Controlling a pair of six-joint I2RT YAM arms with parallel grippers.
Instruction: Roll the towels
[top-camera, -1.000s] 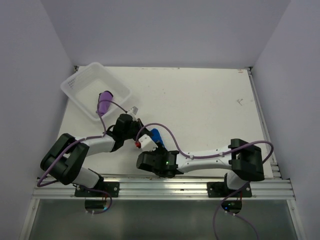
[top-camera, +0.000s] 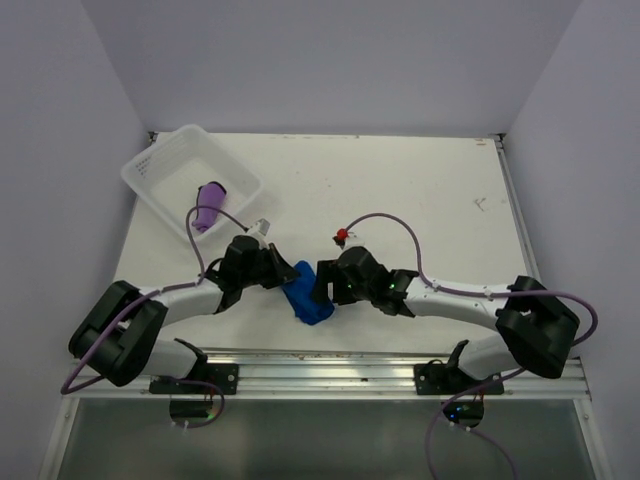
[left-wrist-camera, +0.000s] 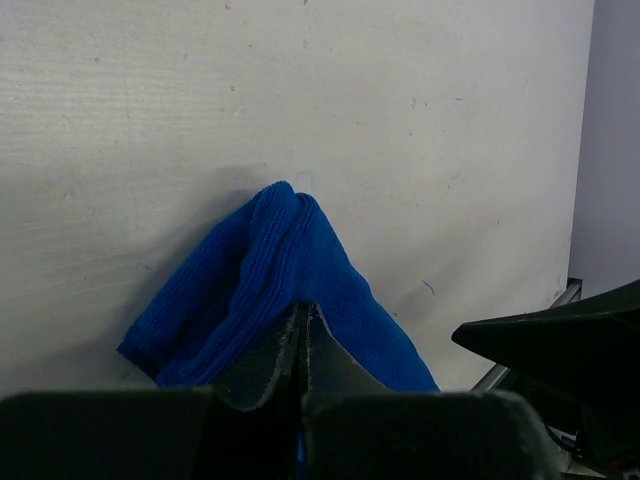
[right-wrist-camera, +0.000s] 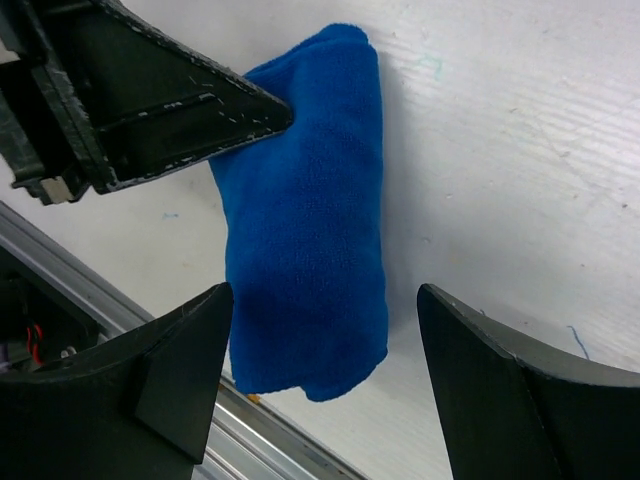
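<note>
A blue towel (top-camera: 307, 297), folded into a narrow bundle, lies near the table's front edge between both arms. Closed fingertips of my left gripper press against the towel's top near its far end; whether any cloth is pinched between them I cannot make out. The right wrist view shows this left gripper's dark tip touching the upper left of the towel (right-wrist-camera: 315, 215). My right gripper is open, one finger on either side of the towel's near end, a gap showing on the right side. A rolled purple towel (top-camera: 209, 207) rests in the white basket.
At the back left stands the white basket (top-camera: 160, 182). A metal rail (top-camera: 330, 358) runs along the front edge, close to the blue towel's near end. The table's back and right are otherwise clear.
My right gripper has swung from the front of the towel back and to the right, uncovering more of the cloth. The left arm has shifted only slightly, staying at the towel's far end.
</note>
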